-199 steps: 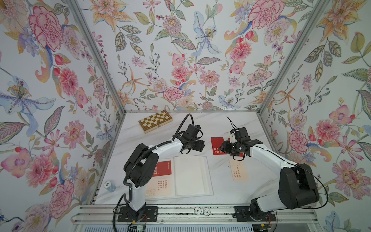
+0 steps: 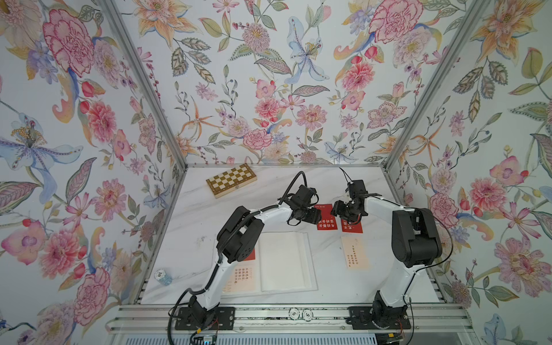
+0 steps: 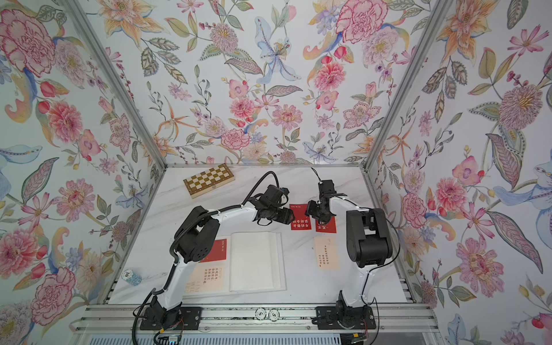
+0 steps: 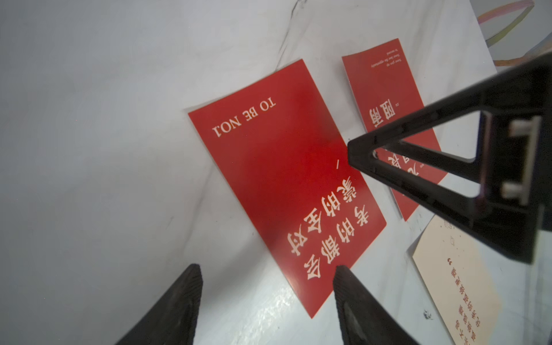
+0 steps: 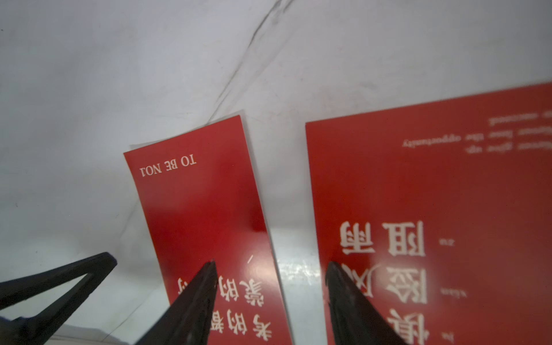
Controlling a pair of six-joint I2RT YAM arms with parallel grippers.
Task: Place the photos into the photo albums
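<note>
Two red photos lie on the table: the "TO BE NO.1" one [image 4: 276, 155] and a second one [image 5: 431, 189] to its right, with a beige photo [image 2: 354, 253] below them. My left gripper hangs with fingers apart over the first red photo's lower part, nothing between them. My right gripper stands open over the gap between the two red photos. The album [image 2: 285, 261] lies open at centre front, white pages showing; red and beige prints [image 3: 215, 250] show at its left, partly behind my left arm.
A checkerboard box [image 2: 231, 179] sits at the back left and a small cup [image 2: 163, 276] at the front left corner. The table's back middle is clear.
My left gripper has moved right toward the red photos. My right arm has moved away from the front, its gripper a little farther back over the red photos.
</note>
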